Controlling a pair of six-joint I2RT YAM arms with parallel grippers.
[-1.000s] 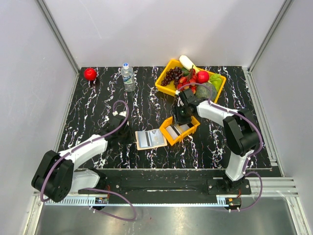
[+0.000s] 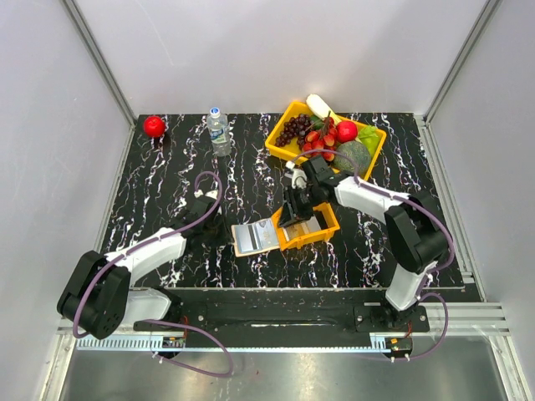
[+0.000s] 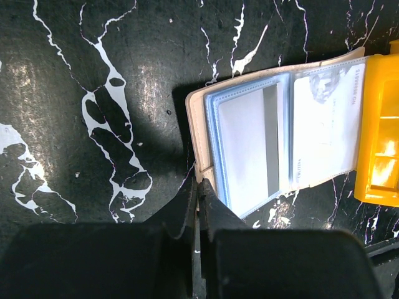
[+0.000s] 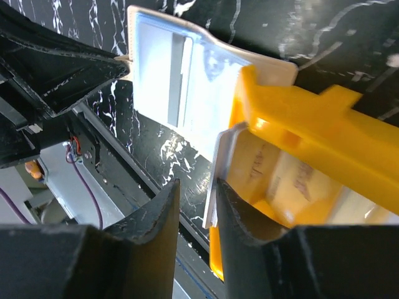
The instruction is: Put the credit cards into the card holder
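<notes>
The card holder [image 3: 285, 134] lies open and flat, beige with blue-edged pockets; a white card with a grey stripe [image 3: 246, 146] shows in its left half. My left gripper is shut, its tips pinching the holder's thin left edge. The yellow basket [image 2: 311, 239] stands against the holder's right end and overlaps it slightly. Inside lie several cards [image 4: 299, 180]. One thin card [image 4: 219, 171] stands on edge at the basket's near left end. My right gripper is open there, that card's lower edge between its fingers, close to the right one.
A second yellow basket [image 2: 274, 149] with fruit and vegetables stands at the back right. A water bottle [image 2: 219, 134] and a red tomato [image 2: 154, 126] are at the back left. The table left of the holder is bare.
My right gripper has moved left from the basket's middle to its left end. The basket has shifted slightly left over the holder's right edge. The left arm has barely moved.
</notes>
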